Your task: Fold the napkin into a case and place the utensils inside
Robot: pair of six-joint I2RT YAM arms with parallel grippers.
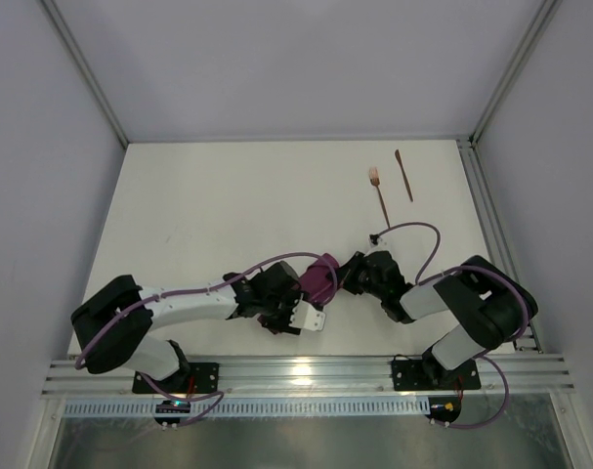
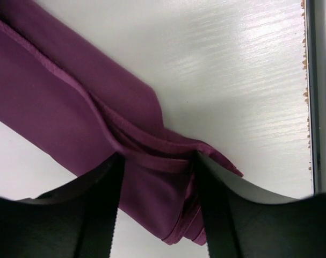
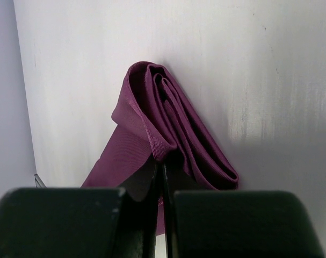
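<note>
The purple napkin [image 1: 318, 278] is folded into a long strip at the front middle of the table, between both grippers. In the left wrist view my left gripper straddles a crumpled folded end of the napkin [image 2: 77, 118], its fingers apart with cloth bunched between them; whether it grips is unclear. My right gripper is shut on the napkin's other end [image 3: 195, 134], where several layers are stacked. A wooden fork [image 1: 378, 193] and a thin wooden utensil [image 1: 404, 176] lie at the back right.
The white table [image 1: 208, 195] is otherwise clear at the back and left. The metal frame edge [image 2: 316, 97] runs along the front, close to the left gripper.
</note>
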